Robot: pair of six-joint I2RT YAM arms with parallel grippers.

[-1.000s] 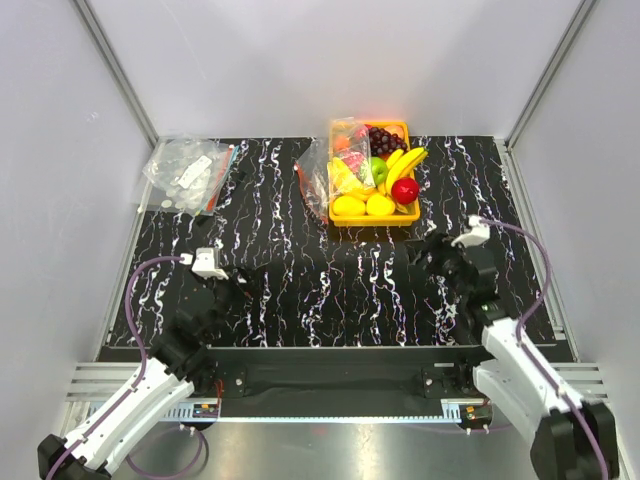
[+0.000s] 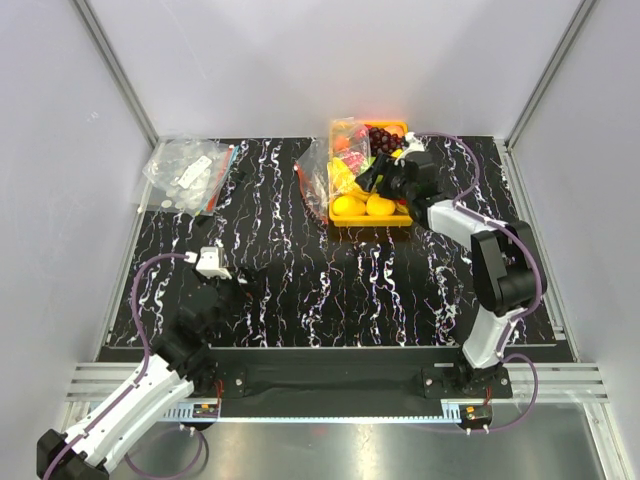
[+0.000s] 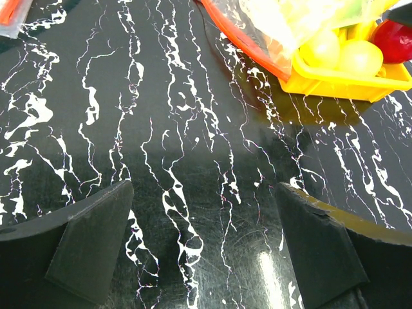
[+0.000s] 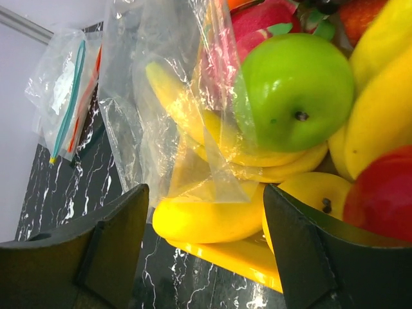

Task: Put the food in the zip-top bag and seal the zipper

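A yellow basket at the back holds fruit: a green apple, a red apple, bananas, dark grapes and yellow fruits. One clear zip bag with a red zipper edge drapes over the basket's left side and some fruit. My right gripper hovers over the basket, its fingers apart, with the loose bag edge and yellow fruit showing beyond the gap. Contact with the bag cannot be told. At front left, my left gripper stands open above bare table.
More clear zip bags, with red and blue zippers and a white label, lie flat at the back left. The dark marbled table is clear in its middle and front. Pale walls enclose the back and sides.
My right arm has swung from the front right up and leftward until its gripper is over the basket, covering the red apple in the top view. Left arm, bags and basket look unmoved.
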